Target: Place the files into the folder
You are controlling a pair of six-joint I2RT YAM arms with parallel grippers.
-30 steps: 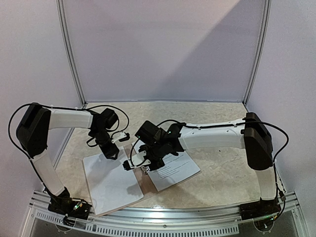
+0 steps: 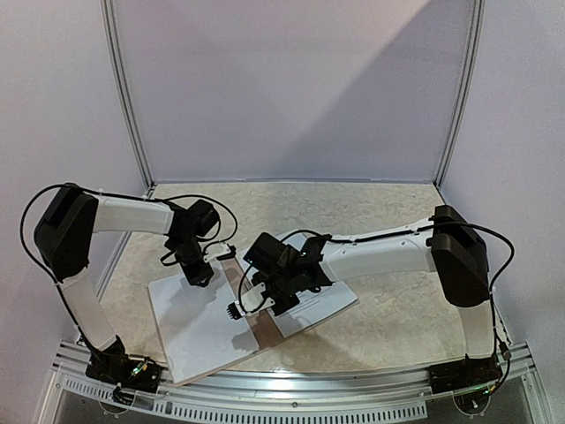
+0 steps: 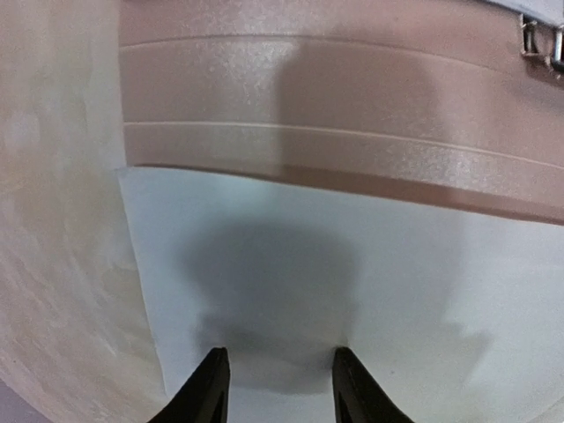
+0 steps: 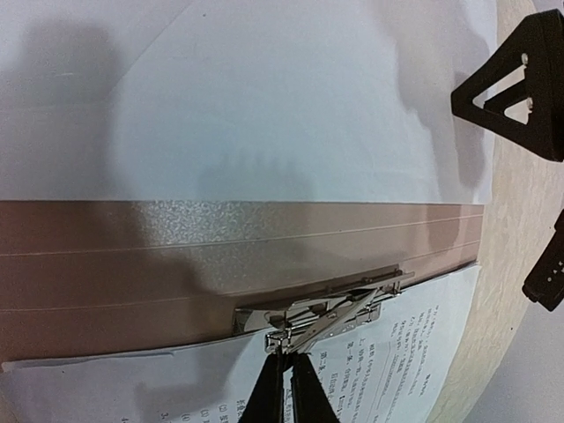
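A tan folder [image 4: 106, 282] lies open, with a blank white sheet [image 2: 194, 331] on its left half and printed pages [image 2: 318, 300] on its right. Its metal clip [image 4: 361, 300] sits along the spine. My right gripper is shut on the clip, its fingertips at the lever. My left gripper is low over the blank sheet by the spine; its two fingertips show apart, and whether anything is between them is unclear.
The beige tabletop [image 2: 397, 336] is clear around the folder, behind it and to the right. The metal frame edge [image 2: 309, 384] runs along the front, close to the folder's corner.
My right arm's wrist has moved slightly downward in the top view. My left arm has shifted a little to the right.
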